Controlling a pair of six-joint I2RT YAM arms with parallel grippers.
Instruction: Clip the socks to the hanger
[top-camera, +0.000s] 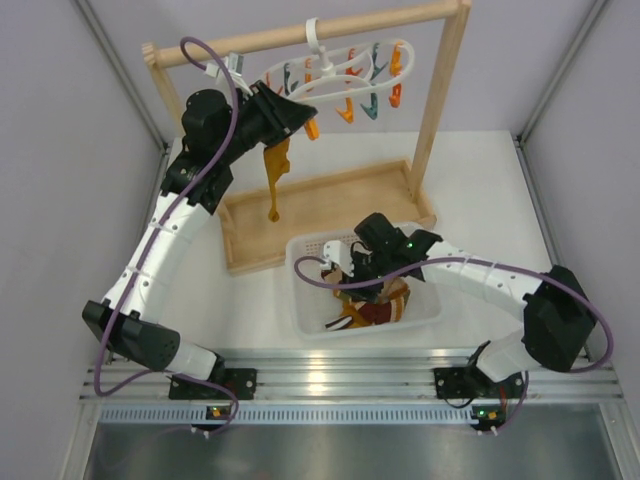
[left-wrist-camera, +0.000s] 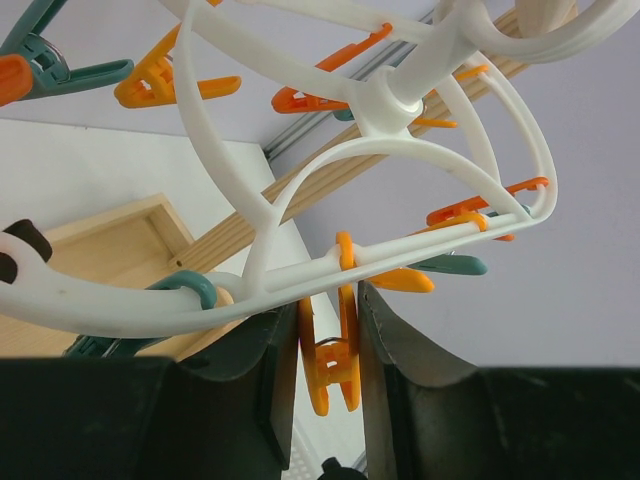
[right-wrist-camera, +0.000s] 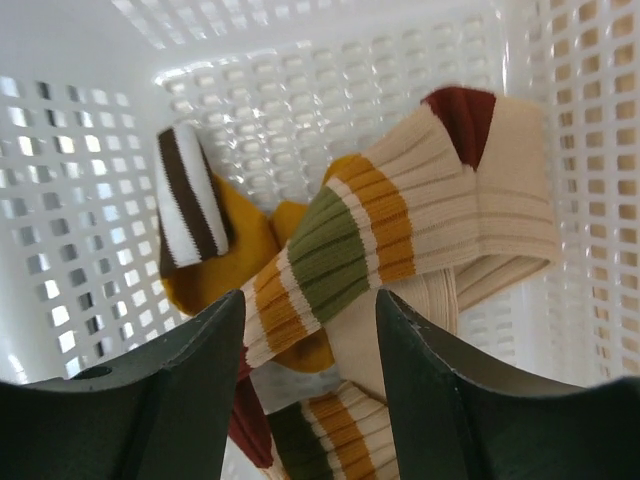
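The white clip hanger (top-camera: 398, 90) hangs from the wooden rack. My left gripper (top-camera: 290, 118) is shut on an orange clip (left-wrist-camera: 330, 355) on the hanger, seen between its fingers in the left wrist view. A mustard sock (top-camera: 275, 175) dangles below that gripper in the top view. My right gripper is part open, down over the white basket (top-camera: 310, 320), close above striped socks (right-wrist-camera: 345, 240) in cream, olive and orange. A black-and-white striped piece (right-wrist-camera: 190, 200) lies on mustard fabric there.
A shallow wooden tray (top-camera: 320, 190) stands behind the basket. The rack's right post (top-camera: 438, 90) rises at the back right. The white table (top-camera: 490, 190) is clear to the right of the basket.
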